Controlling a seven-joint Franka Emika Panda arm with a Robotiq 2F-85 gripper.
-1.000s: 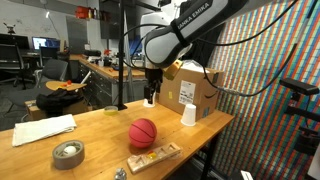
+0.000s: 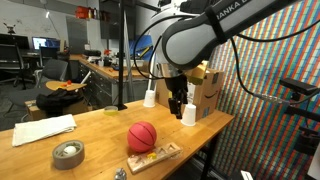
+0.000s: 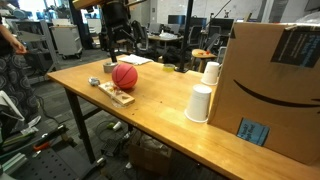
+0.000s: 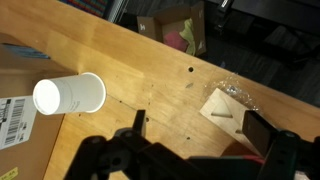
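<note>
My gripper hangs above the table, pointing down, its fingers spread apart with nothing between them. A white cup stands upside down by the right table edge, and the wrist view has a white cup at left. Farther back is another white cup. The red ball rests beside a small wooden board. In the wrist view the board lies at right, and the ball is mostly hidden by a finger.
A large cardboard box stands at the table's end near the cups. A tape roll, a white cloth and a yellow bowl are spread over the left part. Bare tabletop lies between ball and cups.
In exterior view 1 the arm has come nearer to the camera and swung a little right. The gripper now appears lower, in front of the near cup's left side. The objects stay put.
</note>
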